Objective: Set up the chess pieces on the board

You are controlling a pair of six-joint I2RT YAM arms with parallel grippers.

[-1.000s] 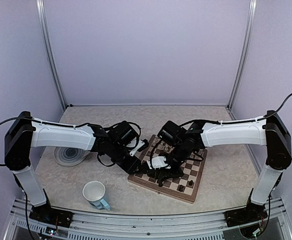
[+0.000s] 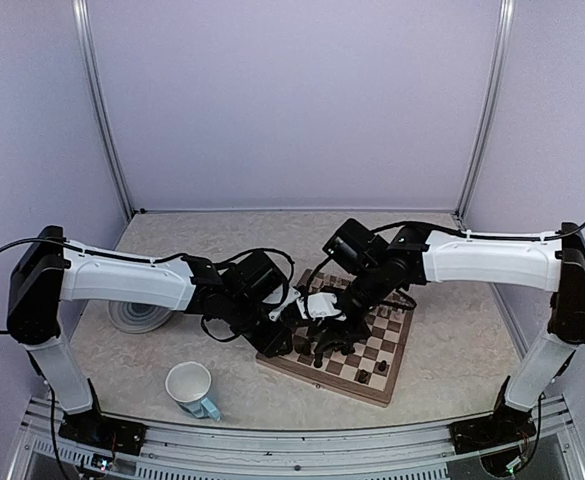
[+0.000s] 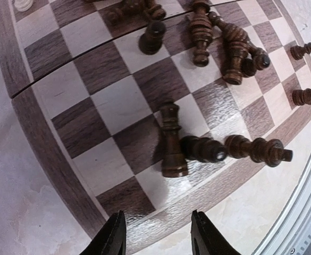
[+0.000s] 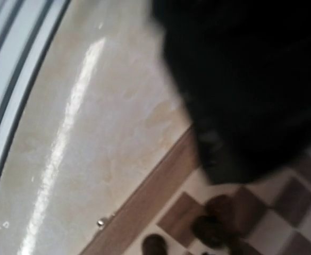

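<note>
The wooden chessboard (image 2: pixel 392 350) carries several dark pieces. In the left wrist view, a dark piece (image 3: pixel 172 149) lies on its side at the near corner, beside another dark piece (image 3: pixel 203 149) and a longer one (image 3: pixel 253 150); more lie behind. My left gripper hangs over that corner, fingers apart with nothing between. In the top view my right gripper (image 2: pixel 332 335) is over the board's near-middle, close to the left one; its fingers are unclear. The right wrist view is blurred, largely covered by a black shape.
A cup (image 2: pixel 188 386) stands on the table at the front left. Stacked round dishes (image 2: pixel 130 315) are partly behind the left arm. The back of the table is clear. The metal rail (image 2: pixel 302 430) runs along the front edge.
The right arm has risen and shifted slightly right since about a second ago. My left gripper has shifted slightly, staying at the board's left corner.
</note>
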